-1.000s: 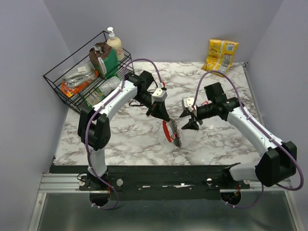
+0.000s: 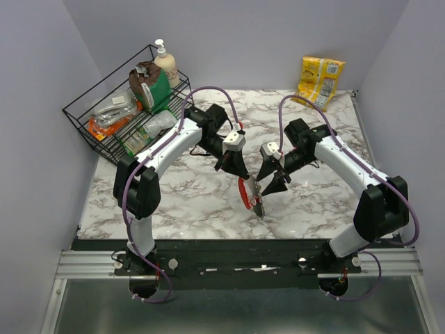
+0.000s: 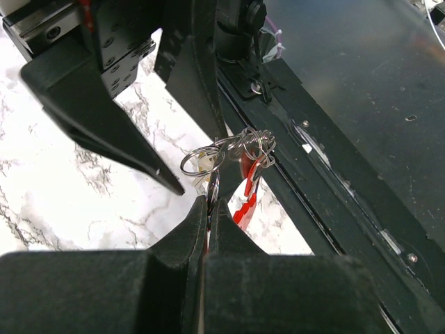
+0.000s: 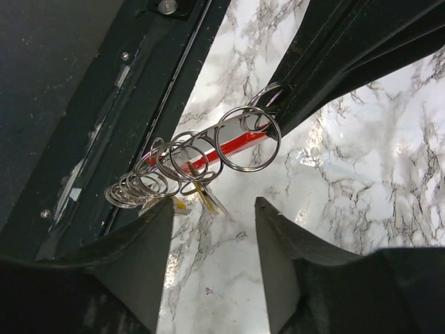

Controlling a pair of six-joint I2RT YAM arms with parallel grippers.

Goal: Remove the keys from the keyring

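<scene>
A cluster of steel rings (image 4: 170,158) with brass and silver keys (image 4: 205,195) and a red-and-white tag (image 2: 245,191) hangs at the tips of my left gripper (image 2: 238,169). In the left wrist view that gripper is shut on a ring at the top of the bunch. My right gripper (image 2: 269,177) stands open just right of the bunch; in the right wrist view its fingertips (image 4: 160,212) are below the rings, with the keys dangling between and beyond them.
A wire rack (image 2: 83,115) with bottles and bags stands at the back left, a yellow bag (image 2: 320,80) at the back right. The marble top (image 2: 153,216) is otherwise mostly clear, ending at a dark front rail.
My right arm has moved left and down in the top view, closer to the bunch. My left gripper has shifted slightly right with the rings.
</scene>
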